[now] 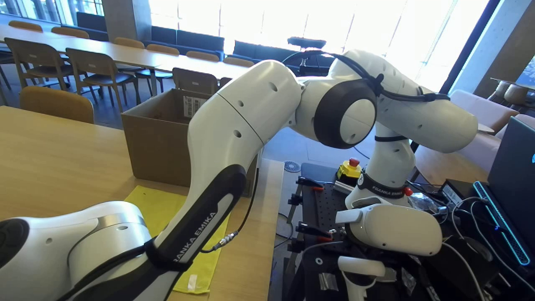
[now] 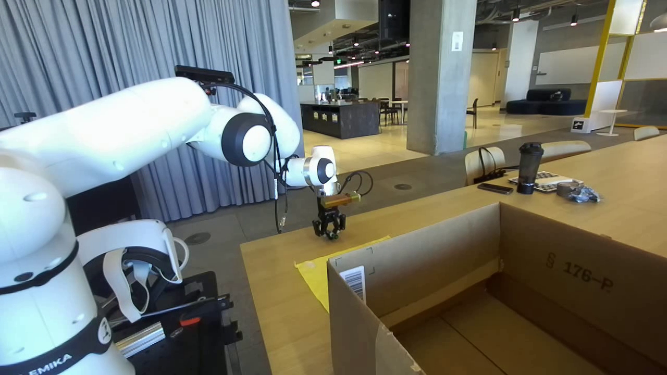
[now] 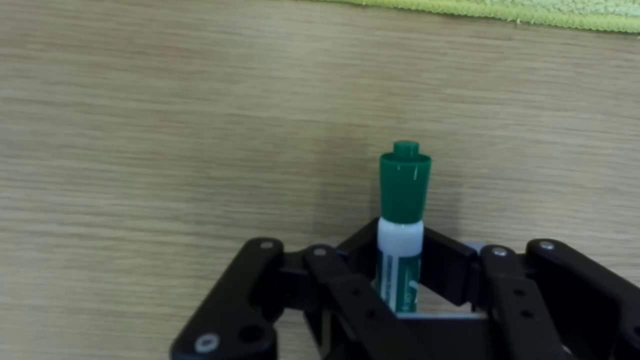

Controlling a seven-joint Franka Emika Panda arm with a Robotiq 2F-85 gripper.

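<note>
In the wrist view, a green marker [image 3: 405,189] with a white collar is clasped between the black fingers of my gripper. Its green end points toward the top of that view, and its lower part is hidden by the gripper. Exterior view 2 shows the gripper [image 2: 329,232] pointing down over the table, close to a yellow cloth [image 2: 317,275]. Whether the marker touches the table cannot be made out. The arm blocks the gripper from sight in exterior view 1.
An open, seemingly empty cardboard box [image 2: 431,256] stands beside the cloth. Farther along the table [image 2: 437,206] are a dark tumbler [image 2: 529,165], a phone [image 2: 495,188] and a crumpled silvery wrapper [image 2: 585,195]. Bare tabletop lies left of the box in exterior view 1.
</note>
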